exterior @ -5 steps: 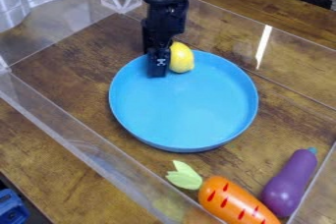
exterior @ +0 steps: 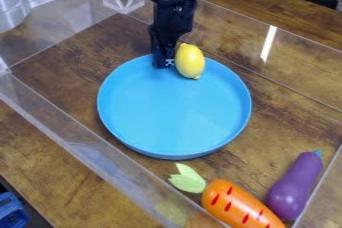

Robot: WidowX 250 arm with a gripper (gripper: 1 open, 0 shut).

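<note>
The black gripper [exterior: 166,52] reaches down from the top centre onto the back rim of a blue plate [exterior: 174,112]. A yellow lemon-like object [exterior: 190,63] sits on the plate's back part, just right of the gripper. The gripper looks shut; whether its fingertips touch the plate or the yellow object is hard to tell.
An orange toy carrot [exterior: 237,205] and a purple eggplant [exterior: 293,189] lie at the front right. Clear plastic walls border the wooden surface on the left. The wood right of the plate is clear.
The plate has shifted left and slightly forward, with the gripper and yellow object moving slightly right instead.
</note>
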